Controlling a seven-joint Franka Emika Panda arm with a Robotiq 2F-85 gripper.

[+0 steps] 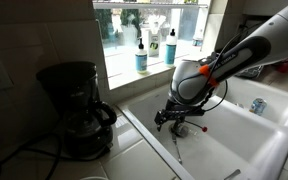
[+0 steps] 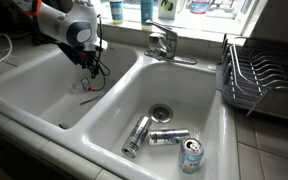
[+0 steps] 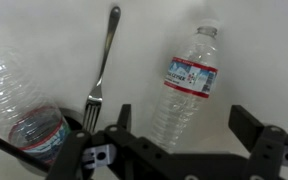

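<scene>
In the wrist view a clear plastic bottle with a red, white and blue label lies on the white sink floor. My gripper is open above it, with the bottle's lower end between the spread fingers in that view; I cannot tell how far above it they are. A silver fork lies left of this bottle. Farther left is a second clear bottle, cut off by the frame edge. From outside, the gripper hangs low inside the left basin.
The basin divider separates this basin from one holding several cans, including an upright can. A faucet stands behind. Soap bottles line the sill; a coffee maker stands beside the sink.
</scene>
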